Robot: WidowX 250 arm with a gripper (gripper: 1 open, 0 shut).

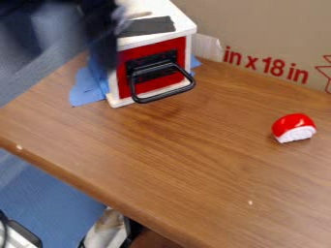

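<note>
A small toy oven or box (150, 53) with a white frame, red front and black loop handle (163, 94) stands at the back left of the wooden table (168, 165), on blue material. A dark, heavily blurred shape covers the upper left, probably my arm and gripper in motion; its fingers cannot be made out. A red and white object (293, 127) lies on the right of the table.
A cardboard panel (272, 29) with printed red text stands behind the table. The middle and front of the tabletop are clear. The table's left edge drops to a blue floor (39, 194).
</note>
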